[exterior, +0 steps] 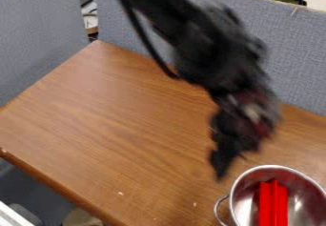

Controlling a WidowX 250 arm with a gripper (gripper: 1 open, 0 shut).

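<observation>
The black gripper point(232, 139) is motion-blurred over the right half of the wooden table, above and left of a steel pot point(303, 192) at the lower right; whether its fingers are open or shut is unclear. A bright red object point(273, 204) lies inside the pot.
Grey padded panels point(45, 39) border the table at the left and back. The left and middle of the wooden table point(102, 125) are bare. The table's front edge runs along the lower left, with clutter below it.
</observation>
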